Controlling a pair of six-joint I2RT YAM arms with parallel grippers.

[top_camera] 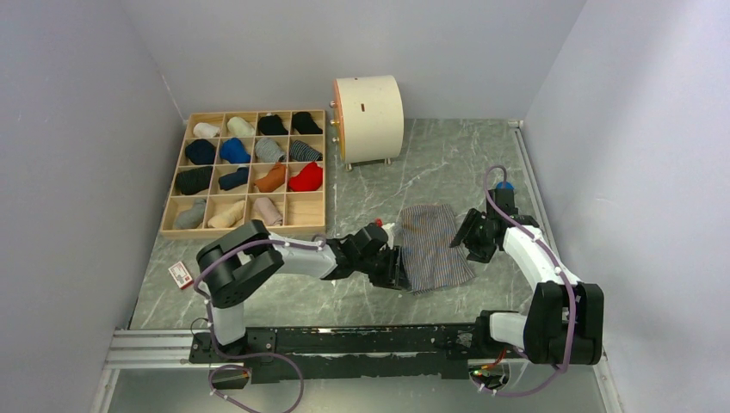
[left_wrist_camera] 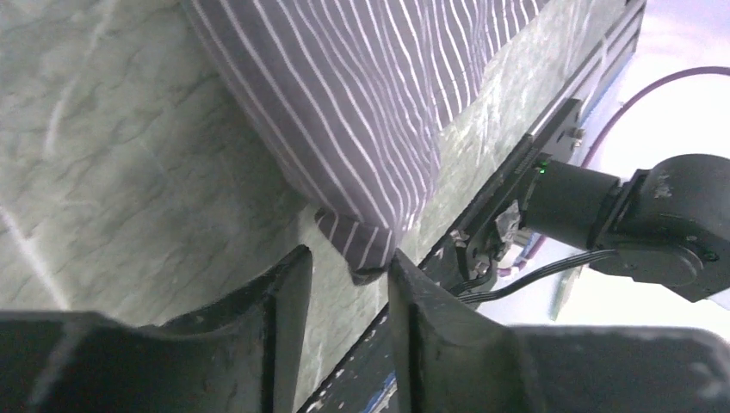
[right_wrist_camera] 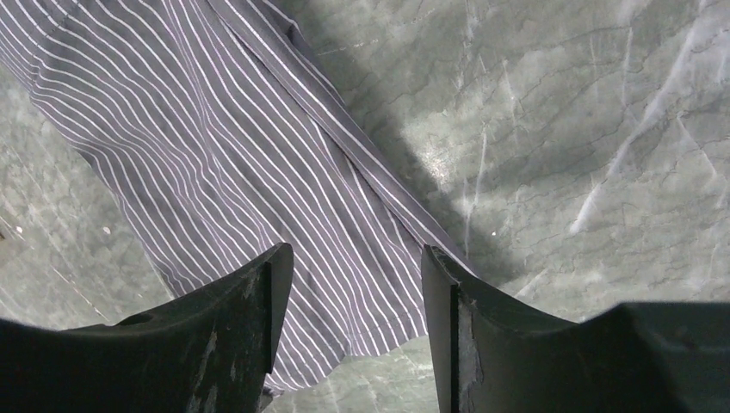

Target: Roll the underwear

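A grey, white-striped piece of underwear (top_camera: 430, 245) lies flattened on the table, with a narrow folded strip along one edge in the right wrist view (right_wrist_camera: 361, 155). My left gripper (top_camera: 392, 271) is at its near-left corner; in the left wrist view its fingertips (left_wrist_camera: 349, 262) stand apart at a bunched corner of the fabric (left_wrist_camera: 353, 172), not visibly closed on it. My right gripper (top_camera: 467, 234) is open at the garment's right edge, its two fingers spread above the cloth in the right wrist view (right_wrist_camera: 353, 258).
A wooden grid box (top_camera: 306, 208) of rolled garments sits at the back left. A cream cylindrical machine (top_camera: 370, 116) stands at the back, a small red-white box (top_camera: 181, 275) at the left. Walls bound both sides; bare table surrounds the garment.
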